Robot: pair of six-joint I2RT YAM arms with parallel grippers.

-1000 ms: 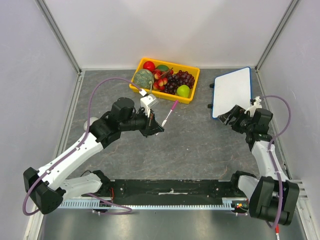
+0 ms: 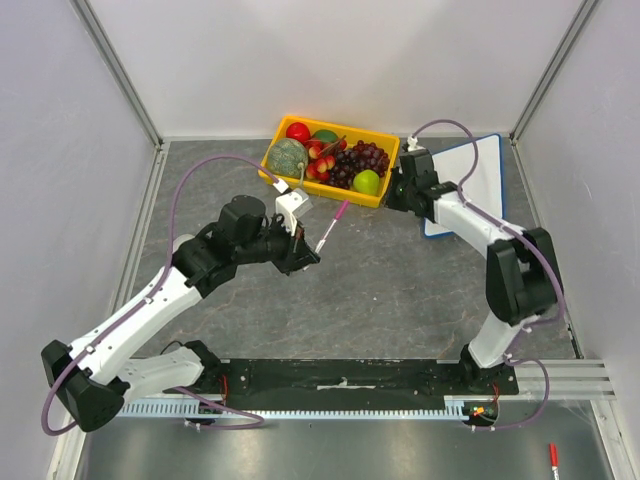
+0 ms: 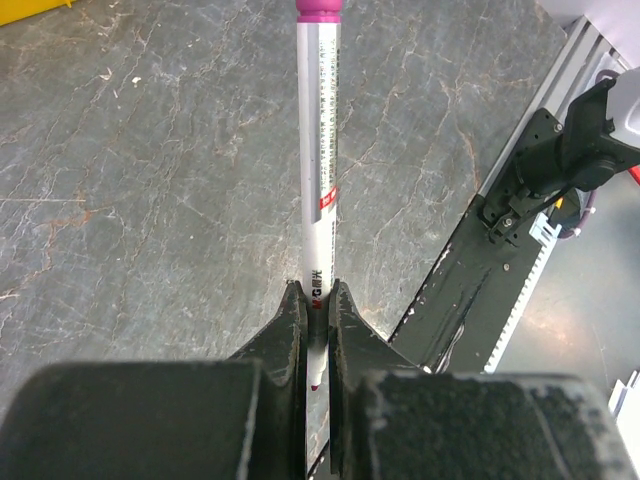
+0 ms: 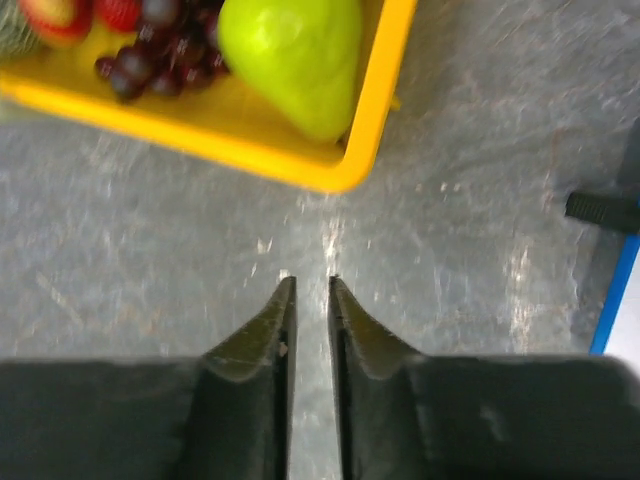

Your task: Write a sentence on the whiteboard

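Note:
A white marker with a pink cap (image 2: 343, 210) slants upward from my left gripper (image 2: 314, 259), which is shut on its lower part. In the left wrist view the marker's barrel (image 3: 319, 150) stands between the fingers, and a dark red tip shows below. The whiteboard (image 2: 486, 185), blue-edged, lies on the table at the back right, partly covered by the right arm. My right gripper is part open with a narrow, empty gap. It hangs over bare table between the fruit basket and the whiteboard, whose edge (image 4: 626, 310) shows at the right of the right wrist view.
A yellow basket (image 2: 292, 118) of fruit stands at the back; its front right corner (image 4: 335, 176) is close ahead of the right gripper. A black clip (image 4: 602, 211) juts from the whiteboard's left side. The table's middle (image 2: 370, 290) is clear.
The right arm has swung left and toward the back, from the whiteboard's front right to beside the basket. The left gripper, holding the marker, has shifted only slightly left.

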